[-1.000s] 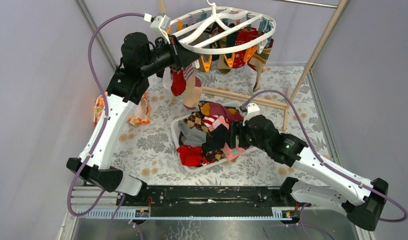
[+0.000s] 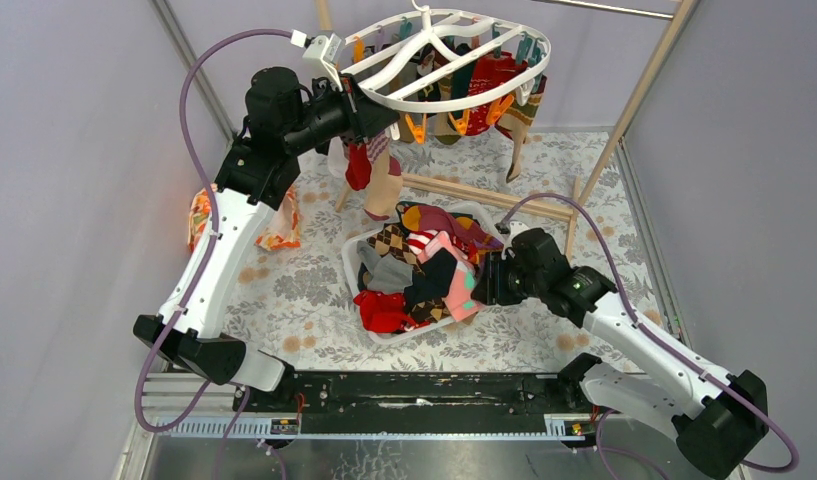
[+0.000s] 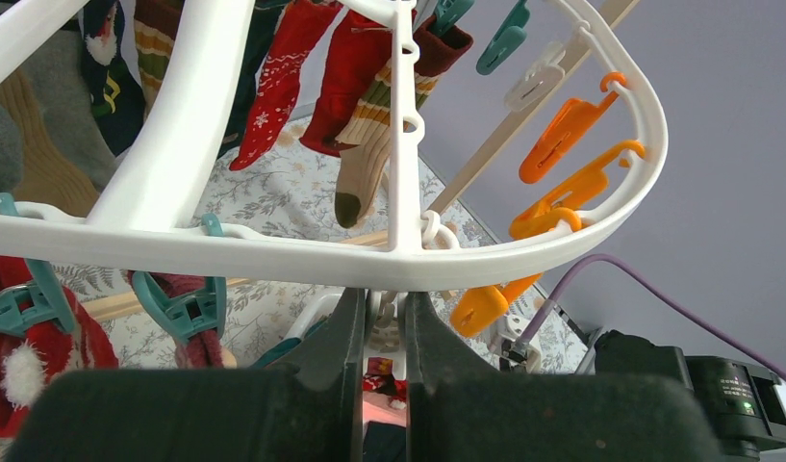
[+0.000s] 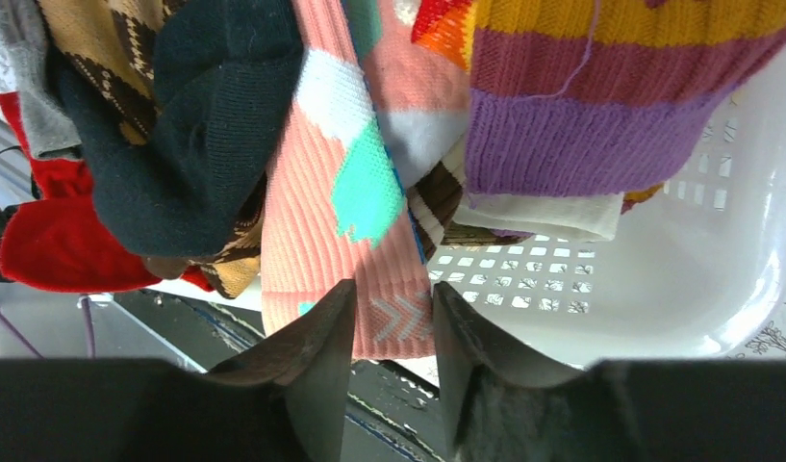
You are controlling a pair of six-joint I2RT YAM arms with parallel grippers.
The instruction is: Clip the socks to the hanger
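Note:
The white oval hanger (image 2: 444, 100) with orange and teal clips carries many socks along its back and left. My left gripper is shut on the hanger's near rim, at a clip fitting below it. A white basket (image 2: 349, 275) holds a pile of socks. My right gripper is low over the basket's right side, part open, with the edge of a pink patterned sock (image 4: 312, 212) between or just beneath its fingertips; whether it grips it I cannot tell.
A wooden stand (image 2: 644, 70) surrounds the hanger. An orange patterned bag (image 2: 279, 225) lies at the left. Patterned floor is clear around the basket's front.
My right gripper has moved down over the pink sock at the basket's right side. The left arm and hanger are nearly unchanged.

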